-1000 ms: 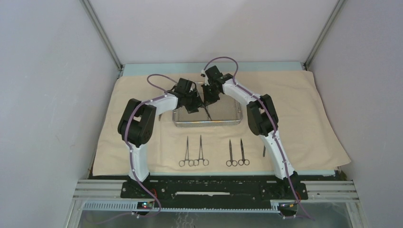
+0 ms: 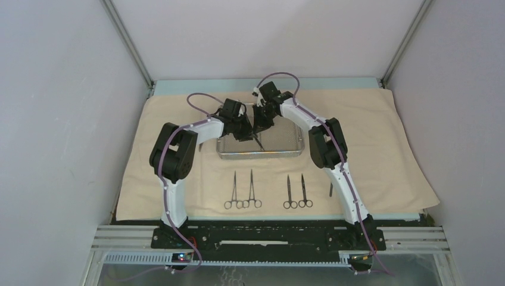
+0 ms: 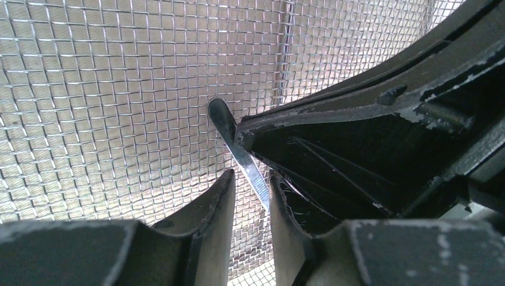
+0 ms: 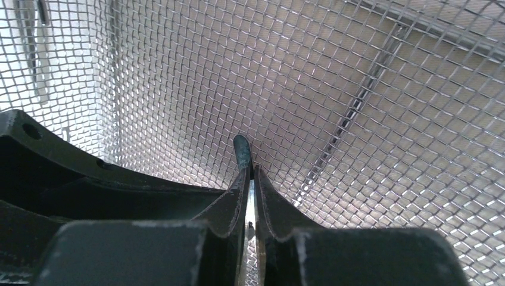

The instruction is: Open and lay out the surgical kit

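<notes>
A slim instrument (image 3: 243,161) with a dark rounded end and a silver shaft is in the wire-mesh tray (image 2: 262,156). In the right wrist view my right gripper is closed on this instrument, its dark end (image 4: 242,149) poking out past the fingertips. My left gripper stands part open, and the silver shaft runs through the gap between its fingers. Whether either finger touches the shaft, I cannot tell. Both grippers are close together over the tray's middle in the top view, hiding much of the instrument.
On the beige cloth (image 2: 381,149) in front of the tray lie clamps (image 2: 251,190) and scissors (image 2: 289,193), two of each. Another thin instrument (image 2: 331,189) lies by the right arm. The right gripper's black body (image 3: 369,149) crowds the left wrist view.
In the top view, the left arm has shifted very slightly to the right. The instrument's visible end has swung a little, and the right arm has hardly moved.
</notes>
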